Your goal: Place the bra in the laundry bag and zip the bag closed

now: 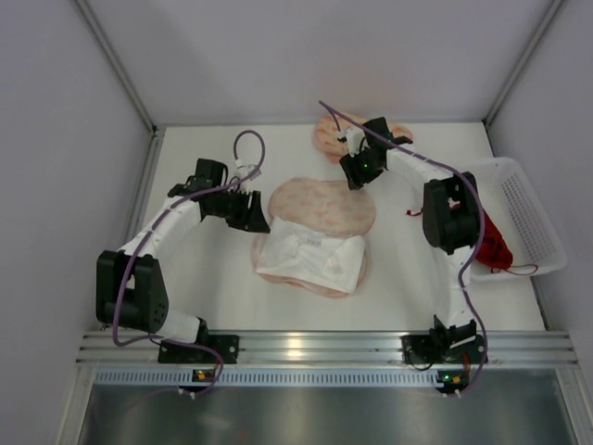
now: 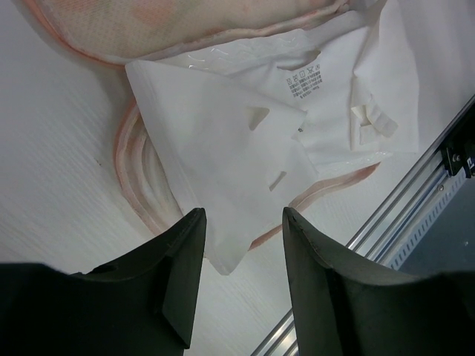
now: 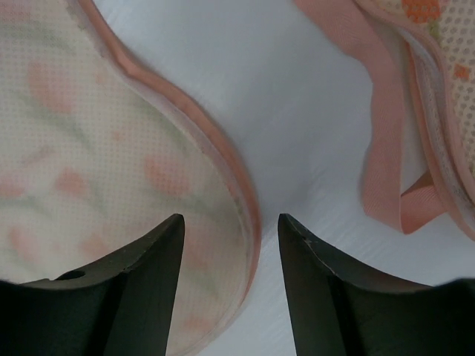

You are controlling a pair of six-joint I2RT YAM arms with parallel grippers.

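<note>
A pink mesh laundry bag [image 1: 320, 199] lies flat at mid-table, with a creased white piece [image 1: 310, 255] on its front half. My left gripper is open above the white piece's left edge, nothing between its fingers. My right gripper is open over the pink trim at the bag's back right, empty. A patterned pink piece [image 1: 329, 139] with a loose strap [image 3: 382, 119] lies behind it.
A white plastic basket [image 1: 537, 213] holding red fabric [image 1: 491, 246] stands at the right, partly under the right arm. The table's left side is clear.
</note>
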